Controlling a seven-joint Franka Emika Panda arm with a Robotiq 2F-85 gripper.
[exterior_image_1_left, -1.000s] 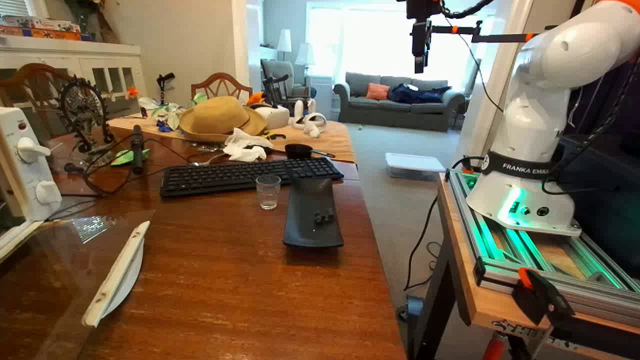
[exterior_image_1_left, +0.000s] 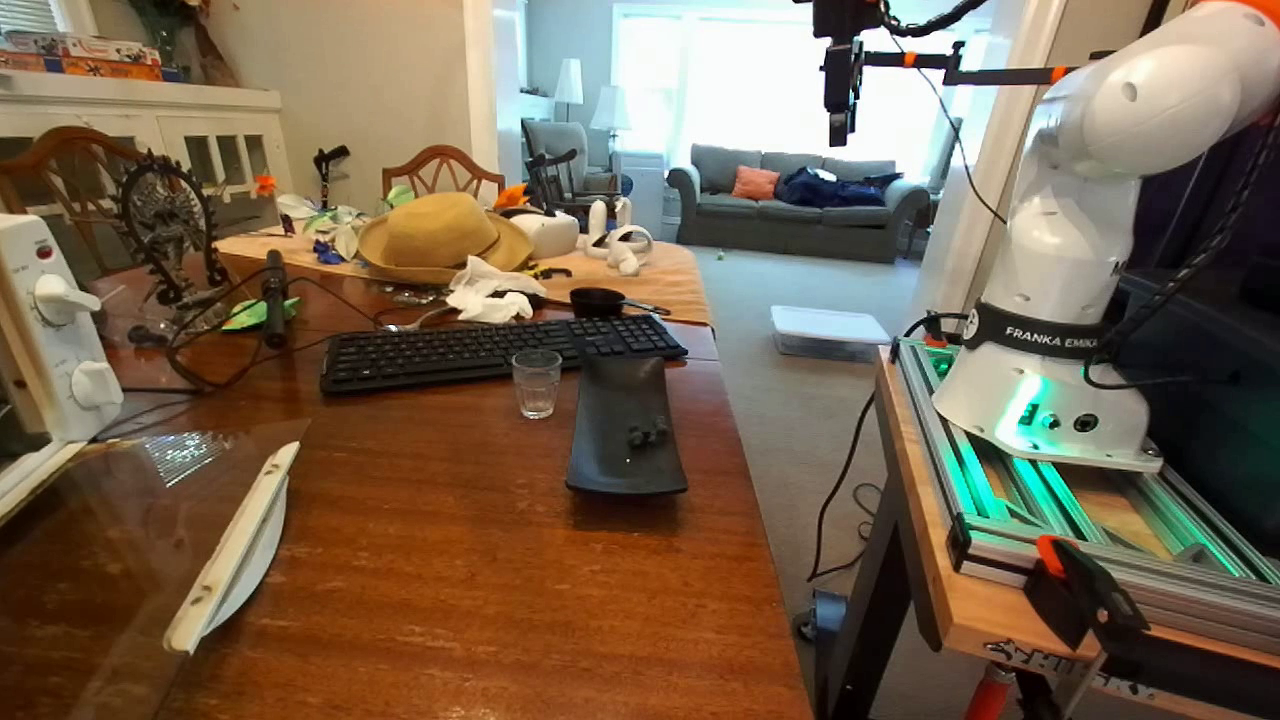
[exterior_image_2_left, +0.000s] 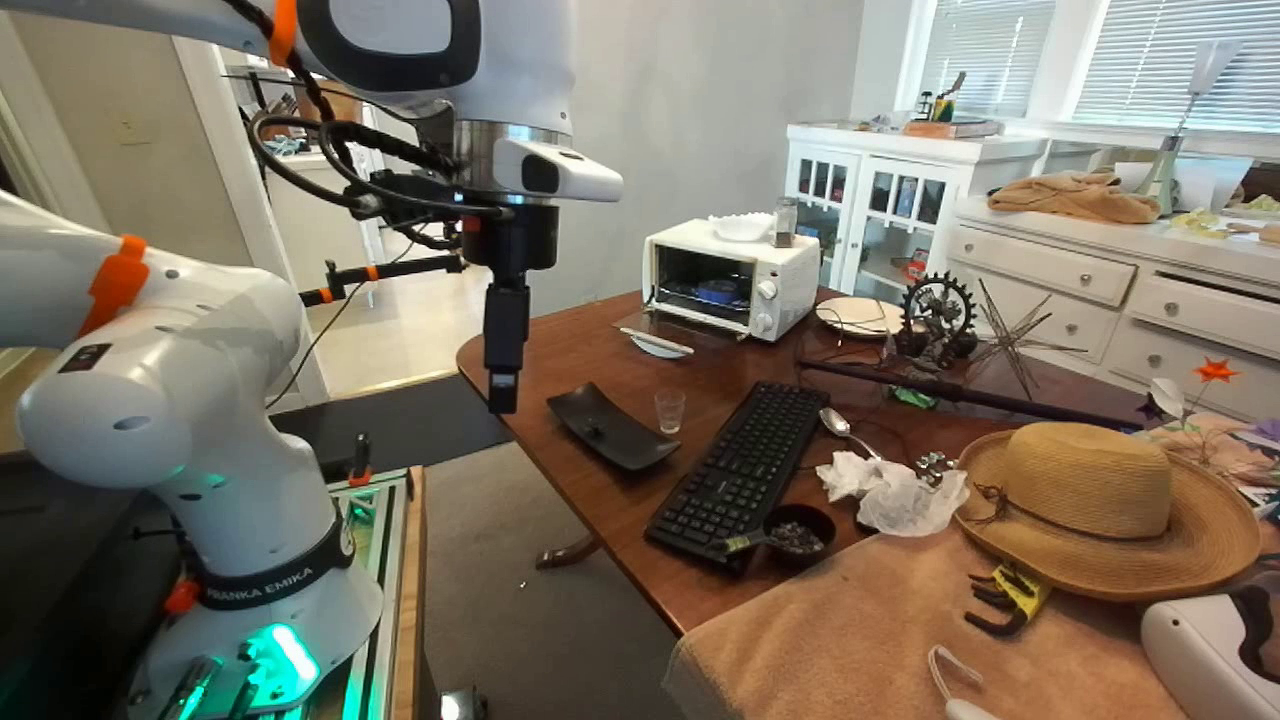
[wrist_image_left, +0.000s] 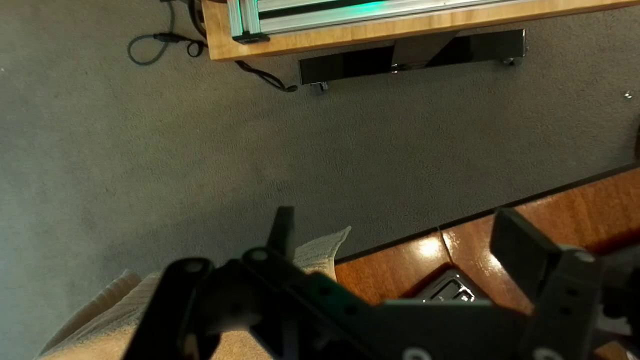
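My gripper is open, its two fingers wide apart in the wrist view with carpet, the table's edge, a corner of the keyboard, a beige towel and the robot's wooden stand seen beyond them. In exterior view 1 it hangs high at the top, well above the table and towards the robot's side. A black curved tray (exterior_image_1_left: 625, 432) with a few small dark pieces on it lies on the wooden table. Close by stands an empty clear glass (exterior_image_1_left: 536, 384). Behind both is a black keyboard (exterior_image_1_left: 480, 353). A small black pan (exterior_image_2_left: 799, 533) holding dark bits sits near the keyboard's end.
A white toaster oven (exterior_image_2_left: 729, 278) stands at the table's far side. Crumpled white tissue (exterior_image_2_left: 897, 492), a spoon (exterior_image_2_left: 849, 432) and a straw hat (exterior_image_2_left: 1089, 492) crowd the towel end. Bare tabletop (exterior_image_1_left: 504, 576) lies in front of the tray.
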